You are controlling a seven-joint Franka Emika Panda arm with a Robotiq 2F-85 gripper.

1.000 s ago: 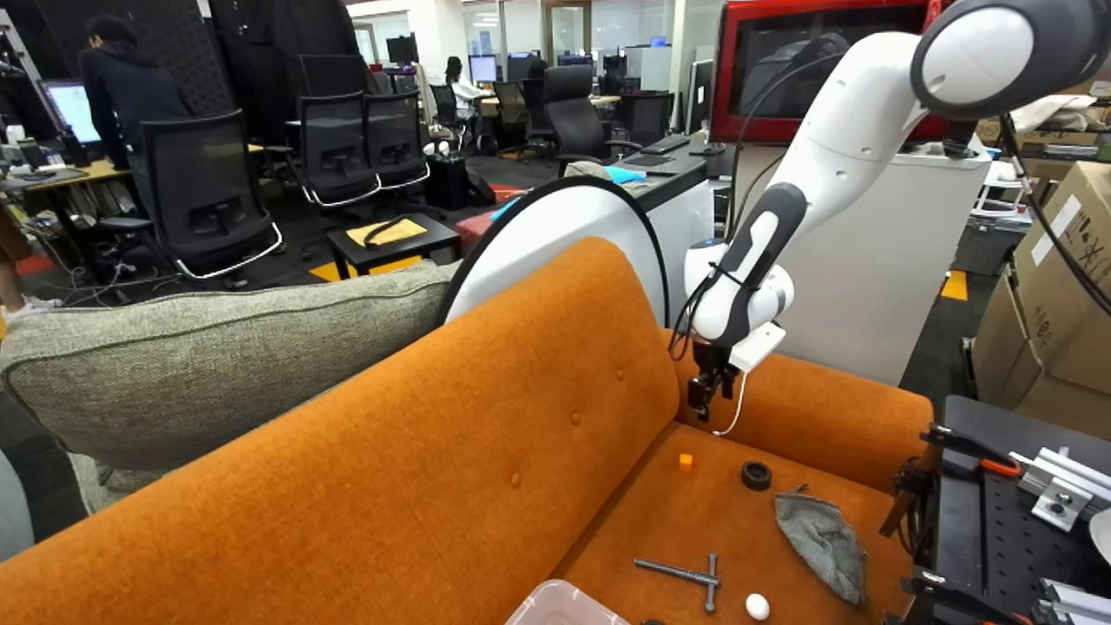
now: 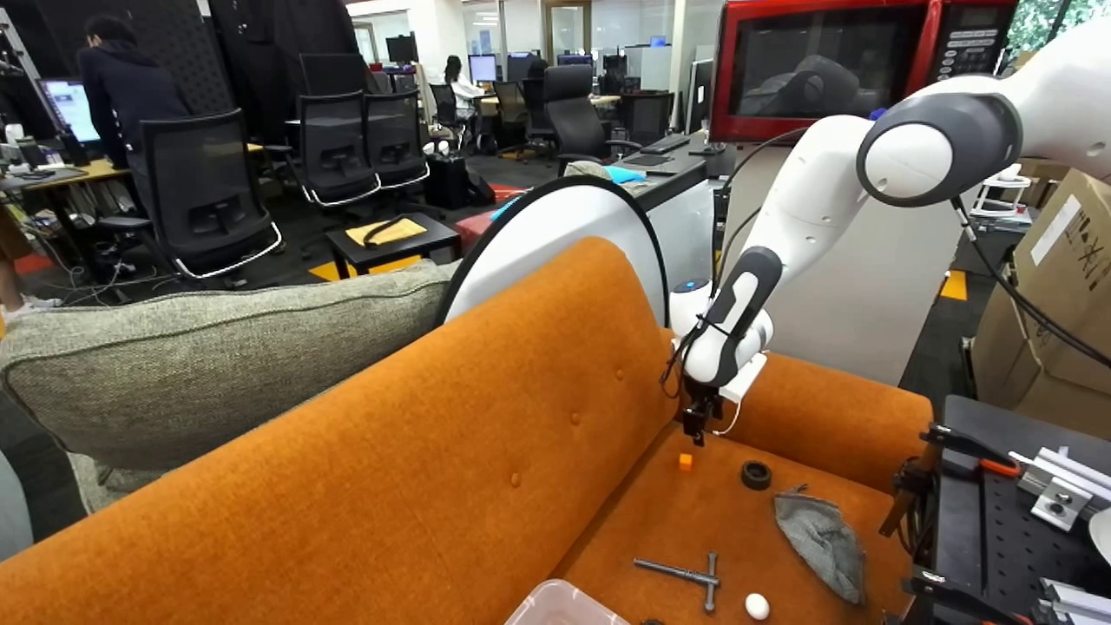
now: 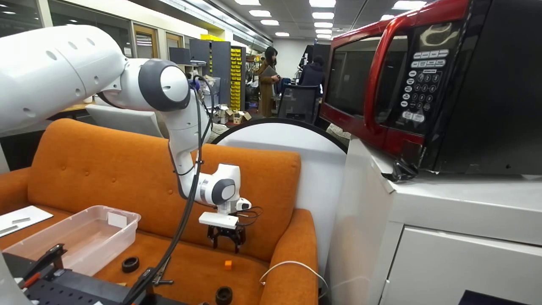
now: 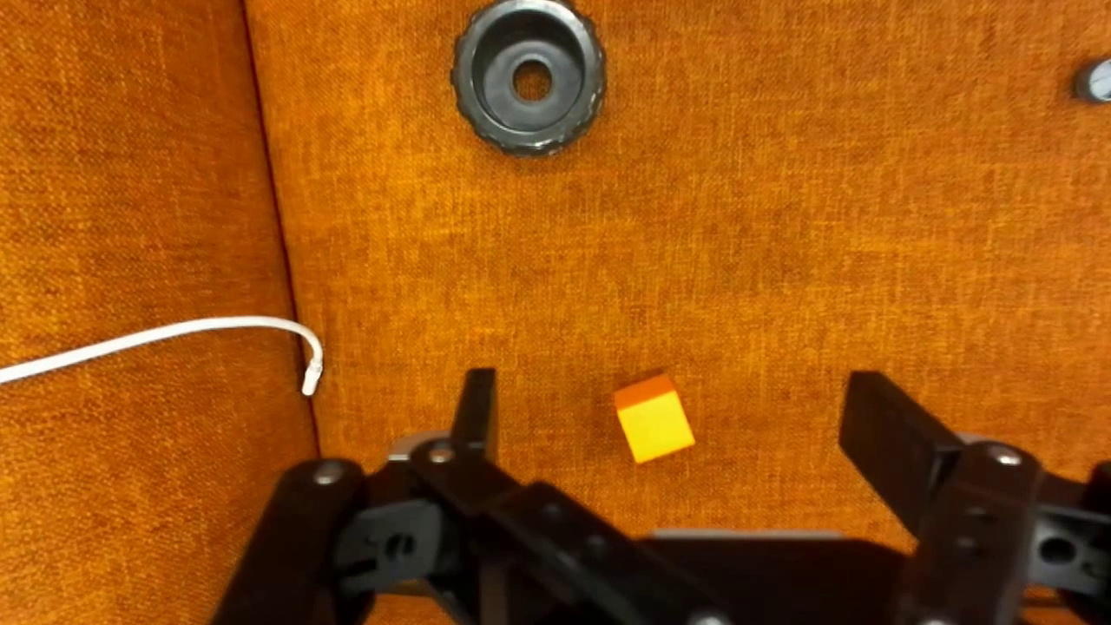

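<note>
A small orange cube (image 4: 656, 420) lies on the orange sofa seat, and in the wrist view it shows between the two widely parted fingers. My gripper stands open above the seat, holding nothing. In exterior view 2 a gap separates the gripper (image 3: 226, 245) from the cube (image 3: 228, 264) below it. The first exterior view has the gripper (image 2: 695, 429) just above and behind the cube (image 2: 685, 462), near the backrest.
A black ring-shaped wheel (image 4: 531, 78) lies near the cube. A white cable (image 4: 208, 326) hangs over the armrest. Farther along the seat are a grey cloth (image 2: 823, 542), a T-shaped tool (image 2: 677, 571), a white egg-like object (image 2: 757, 606) and a clear plastic bin (image 3: 109, 239).
Over the last second the arm has come down and slightly left in exterior view 1, bringing the gripper closer to the cube. The cube and the other seat objects have stayed put.
</note>
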